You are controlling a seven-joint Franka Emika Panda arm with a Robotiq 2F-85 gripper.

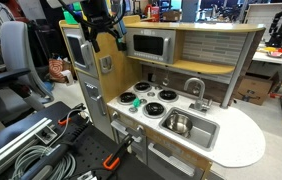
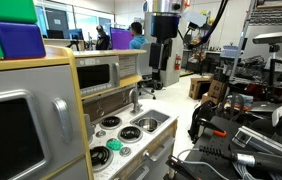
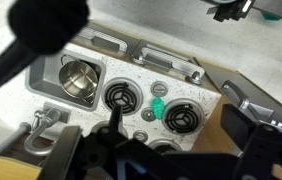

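High above the left part of a toy kitchen, my gripper (image 1: 108, 44) stands open with nothing between its fingers. Exterior view 2 also shows the gripper (image 2: 161, 78) in mid-air, well clear of the counter. A small green object (image 3: 158, 107) lies among the stove burners, and the green object (image 1: 136, 102) is visible there from the front too. In the sink sits a metal pot (image 3: 78, 77). That pot (image 1: 180, 125) is upright, and its inside looks empty. Dark gripper parts cover the lower middle of the wrist view.
A microwave (image 1: 153, 44) sits beneath the wooden shelf (image 1: 186, 66) behind the stove. The faucet (image 1: 198, 92) rises behind the sink. At the left stands a tall cabinet (image 2: 33, 115), with green and blue blocks (image 2: 19, 40) on top. Cables (image 1: 29, 158) lie in front.
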